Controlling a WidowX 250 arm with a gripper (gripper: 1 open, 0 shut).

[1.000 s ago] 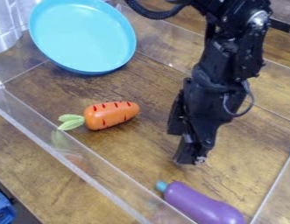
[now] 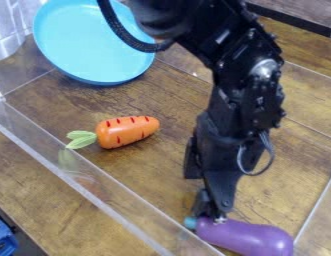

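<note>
The black gripper (image 2: 212,208) hangs low at the right of the camera view, its fingertips down at the stem end of a purple toy eggplant (image 2: 252,237) lying at the bottom edge. Whether the fingers are open or shut is hard to tell. An orange toy carrot (image 2: 128,130) with green leaves lies to the left of the gripper.
A blue plate (image 2: 94,50) rests at the upper left. A clear plastic wall runs diagonally along the lower left, with a blue object (image 2: 1,240) beyond it. Bare wooden surface (image 2: 141,175) lies between carrot and gripper.
The gripper has moved down to the eggplant's stem end. The carrot and plate have not moved.
</note>
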